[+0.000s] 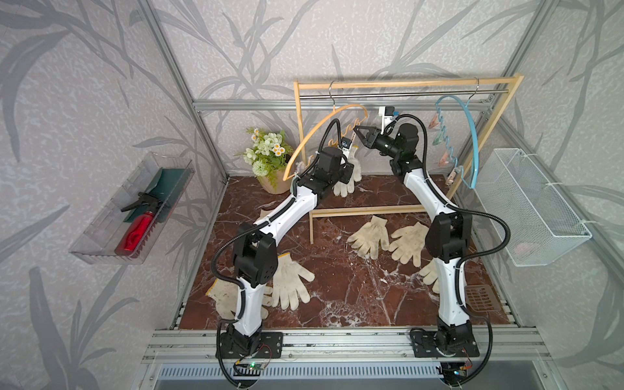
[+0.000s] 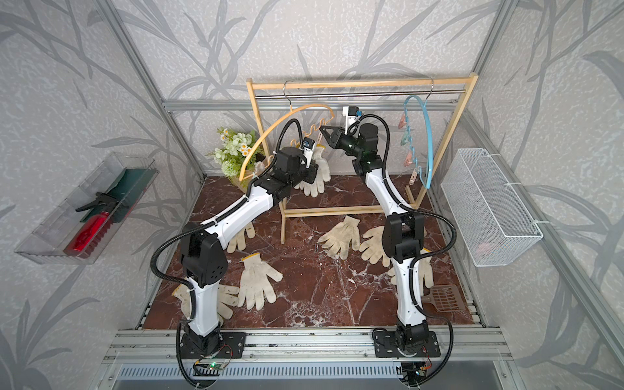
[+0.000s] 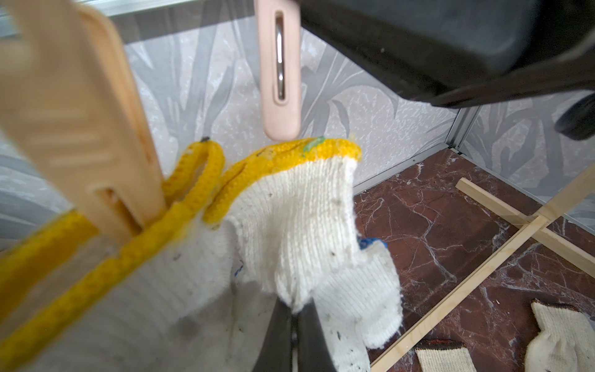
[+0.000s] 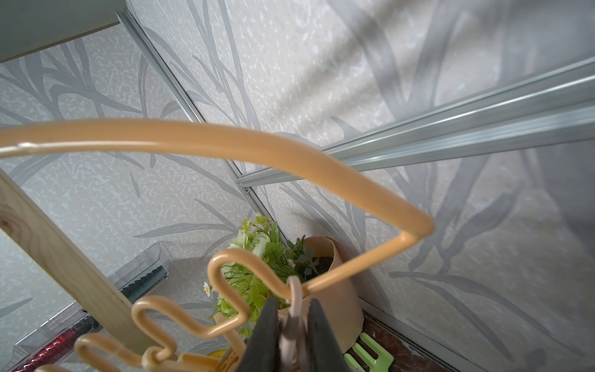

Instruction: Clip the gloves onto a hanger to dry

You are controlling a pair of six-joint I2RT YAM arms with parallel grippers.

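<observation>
The orange hanger hangs from the rack with gloves beneath. In the left wrist view my left gripper is shut, with the white yellow-cuffed glove gathered at its fingertips. A pink clip hangs just above that cuff; a beige clip sits at another cuff to the left. My right gripper is shut on a pink clip at the orange hanger's lower bar, seen in the right wrist view. The blue hanger with clips hangs at the right end.
The wooden rack stands at the back, a flower pot at its left. Several gloves lie on the table. A wire basket and a clear bin are on the side walls.
</observation>
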